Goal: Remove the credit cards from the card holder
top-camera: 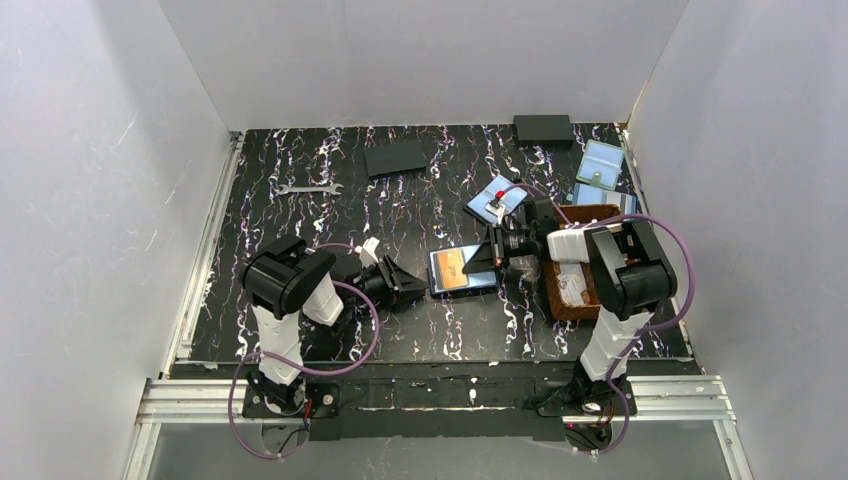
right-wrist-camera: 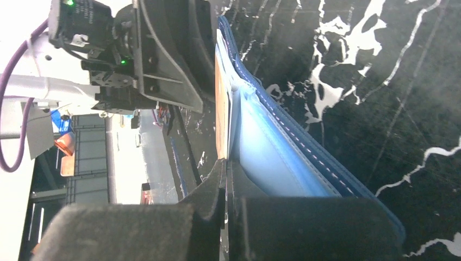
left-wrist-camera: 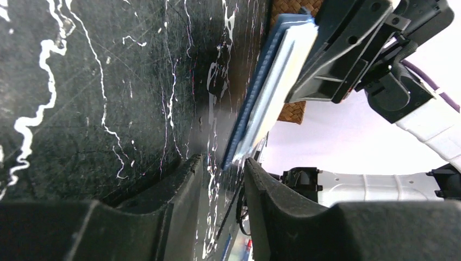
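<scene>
In the top view a blue card holder with an orange card lies between the arms. My right gripper is shut on the card holder, which stands edge-on in the right wrist view with the cards' edges visible along one side. My left gripper is part open just off the holder's left end, apart from it in the top view, with nothing seen between its fingers. In the left wrist view the holder's edge shows just beyond those fingertips.
A woven basket is under the right arm. Other blue holders lie at the back right, dark boxes at the back, a wrench at the back left.
</scene>
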